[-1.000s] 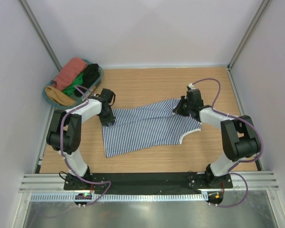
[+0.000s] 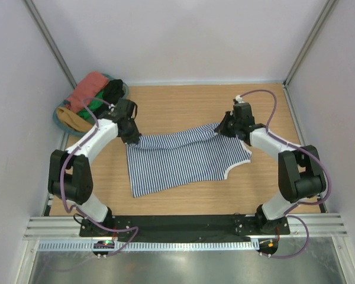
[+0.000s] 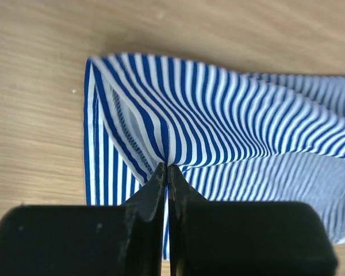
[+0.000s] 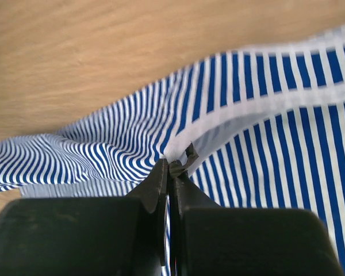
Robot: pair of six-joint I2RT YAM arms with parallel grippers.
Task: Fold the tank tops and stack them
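A blue-and-white striped tank top (image 2: 183, 163) lies partly folded across the middle of the table, its far part turned over towards the front. At its left end my left gripper is shut on a gathered pinch of the striped cloth (image 3: 207, 109), which bunches up from the fingertips. On the other side, my right gripper is shut on the cloth beside the white armhole trim (image 4: 247, 109). Between the two grippers the upper layer runs as a slack band over the lower layer.
A teal basket (image 2: 63, 123) at the back left holds red, green, black and tan garments (image 2: 89, 89). Bare wooden table (image 2: 183, 106) shows behind the cloth and along the front. Walls close in both sides.
The left gripper has drawn the cloth up and slightly left. The right gripper has also shifted slightly, still on the trim. The cloth between them has lifted.
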